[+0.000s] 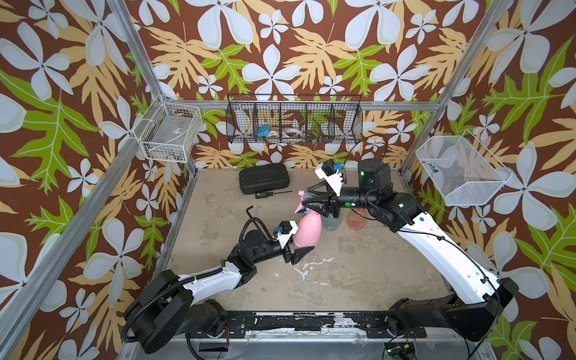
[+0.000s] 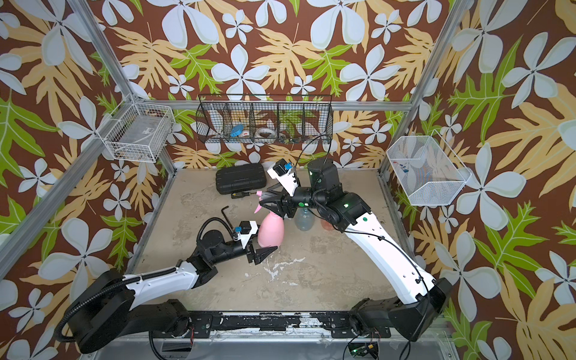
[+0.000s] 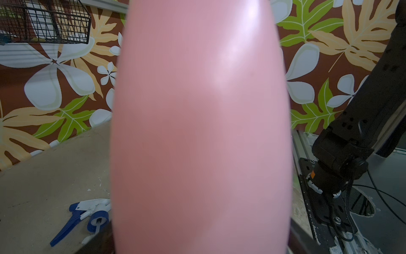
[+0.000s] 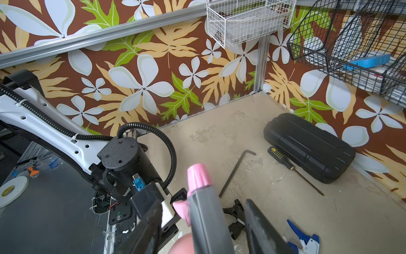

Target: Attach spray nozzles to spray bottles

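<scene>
The pink spray bottle [image 1: 309, 229] stands between the widely spaced fingers of my left gripper [image 1: 298, 250]; whether they press on it cannot be told. It fills the middle of the left wrist view, hiding most of those fingers. A spray nozzle [image 4: 207, 216] with grey body, pink tip and pink trigger sits at the bottle's top. My right gripper is around the nozzle's head, one finger on each side, part open with visible gaps. The joint between nozzle and bottle is hidden. Behind the right gripper are a blue-grey bottle [image 1: 331, 222] and a red bottle [image 1: 355, 220].
A black case [image 1: 264, 178], a screwdriver [image 4: 291, 167] and a hex key [image 4: 234, 171] lie toward the back left. A blue-and-white tool [image 3: 91, 213] lies on the table. Wire baskets [image 1: 294, 123] hang at the back. The table's front right is clear.
</scene>
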